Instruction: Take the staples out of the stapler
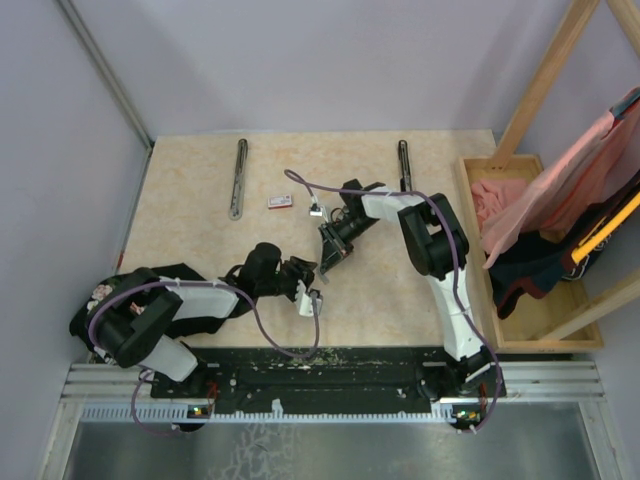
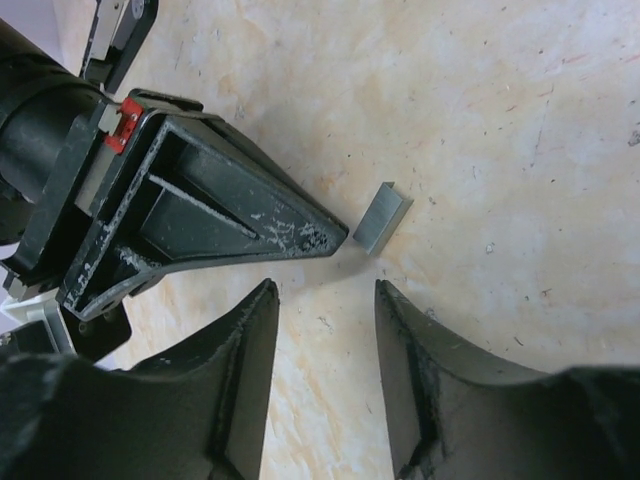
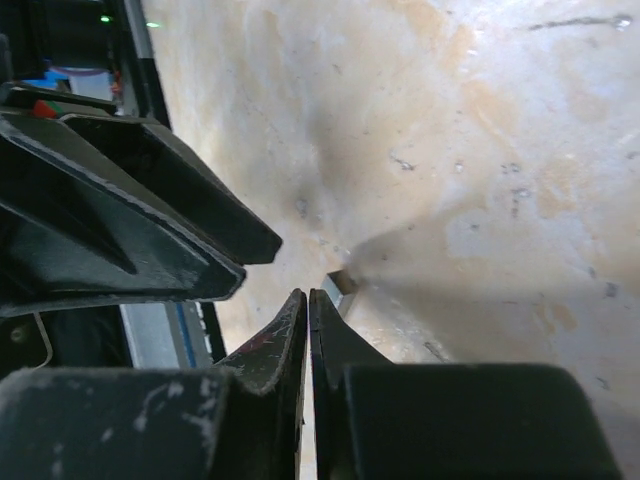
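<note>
A short grey staple strip lies on the table between my two grippers. In the left wrist view my left gripper stands open just short of it, with only bare table between its fingers. The tip of my right gripper is low over the table beside the strip. Its fingers look almost together, and the strip shows just past their tips, partly hidden. At the back left of the table lies a long slim metal piece, perhaps the stapler, and a darker slim one is at the back right.
A small red and white box sits behind the grippers. Black cloth lies under the left arm. On the right stands a wooden tray with clothes. Open table surrounds the strip, but the grippers are very close together.
</note>
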